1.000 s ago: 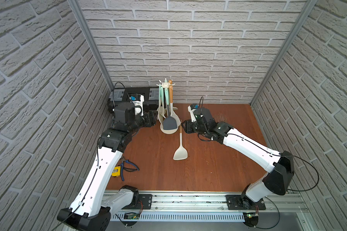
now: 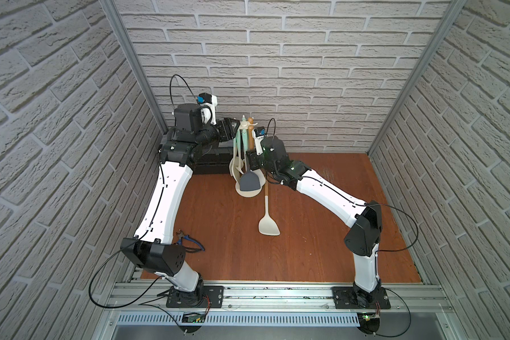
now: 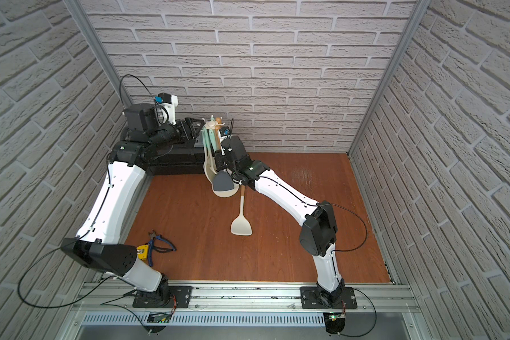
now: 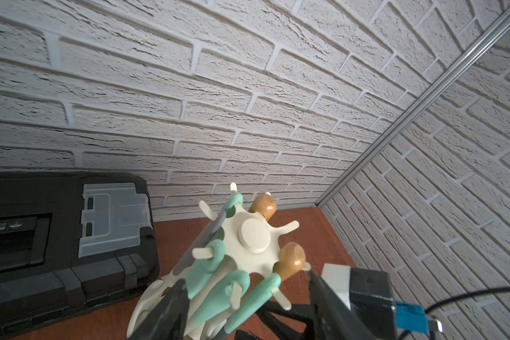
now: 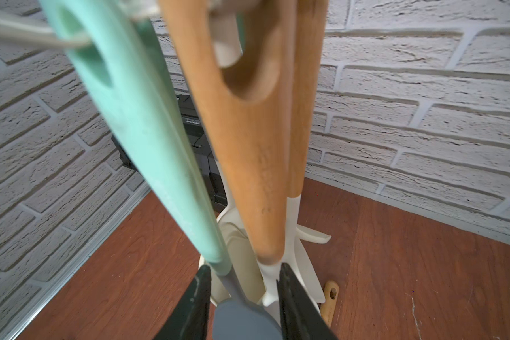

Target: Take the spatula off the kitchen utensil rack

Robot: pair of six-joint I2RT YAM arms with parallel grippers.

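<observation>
The utensil rack's cream top (image 4: 255, 235) has several utensils hanging from it, with mint handles (image 5: 147, 141) and orange handles (image 5: 249, 170). A grey spatula head (image 2: 249, 180) hangs at the front. My left gripper (image 2: 230, 129) is open beside the rack's top, above the handles in the left wrist view. My right gripper is part open at the rack's right side, low by the hanging handles and the grey head. A white spatula (image 2: 268, 223) with a wooden handle lies on the table below.
A black case (image 4: 28, 243) stands behind the rack at the left. Pliers (image 3: 161, 243) and a yellow tape measure (image 3: 142, 254) lie at the front left. The right half of the wooden table (image 2: 340, 226) is clear.
Both arms have risen. My left gripper has moved up to the rack's top; my right gripper has moved up and left to the hanging handles.
</observation>
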